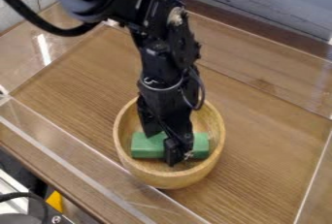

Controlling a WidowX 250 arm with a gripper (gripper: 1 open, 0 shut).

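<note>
My gripper [172, 143] reaches down from the top into a light wooden bowl [132, 172] at the lower middle, its black fingers open over a green block [148, 146]. The block lies in the bottom of the bowl and shows on both sides of the fingers, which partly hide it. Whether the fingertips touch it is hard to tell.
Wooden table surface [267, 131] is clear to the right and left of the bowl. A clear strip runs along the lower left edge, with a yellow object and cables beyond it. A pale wall stands at the back.
</note>
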